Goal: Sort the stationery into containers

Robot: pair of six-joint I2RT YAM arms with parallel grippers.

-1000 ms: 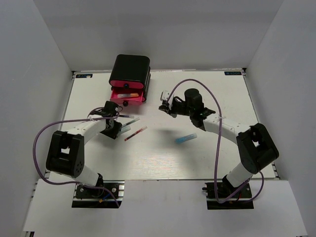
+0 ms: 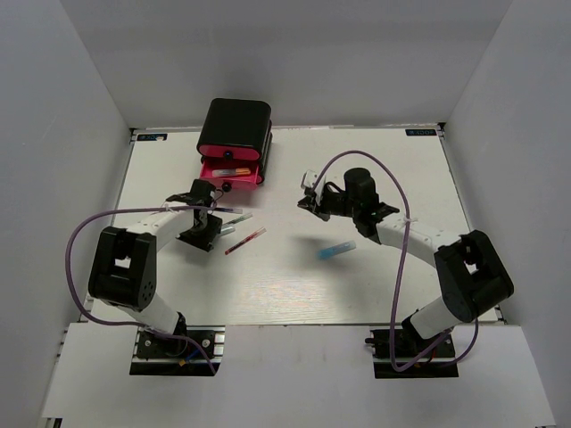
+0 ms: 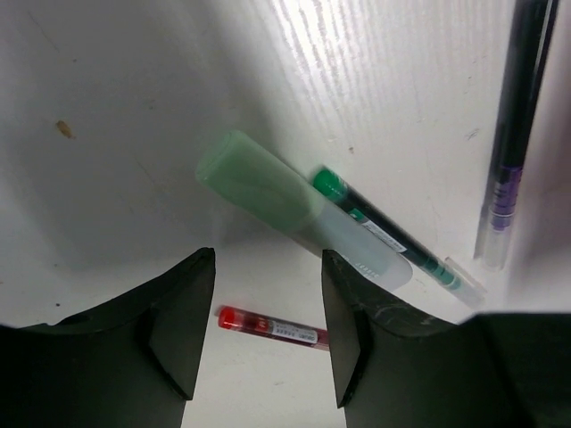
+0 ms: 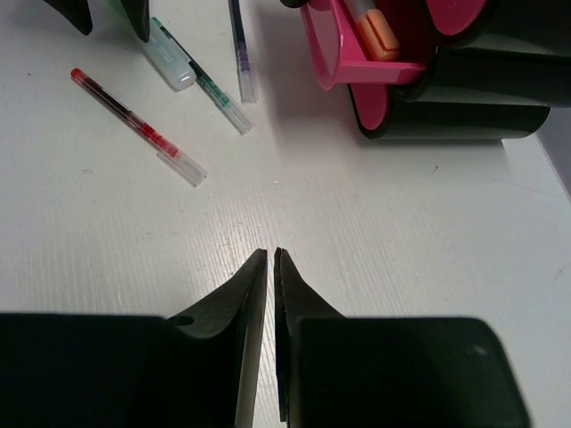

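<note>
My left gripper hangs open just over a green translucent eraser-like piece [image 3: 268, 196]. Beside that lie a green pen [image 3: 384, 223], a purple pen [image 3: 508, 160] and a red pen [image 3: 272, 325]. The black organizer [image 2: 234, 125] has a pink drawer [image 4: 375, 71] pulled out, holding an orange item [image 4: 379, 36]. My right gripper is shut above the middle of the table, with nothing visible between its fingertips. A blue item [image 2: 336, 250] lies below it in the top view.
Grey walls border the white table on the sides and back. The right part of the table and the area next to the organizer's right side are clear.
My right arm has drawn back toward the right and slightly toward the front. My left arm has shifted slightly. The objects on the table have stayed put.
</note>
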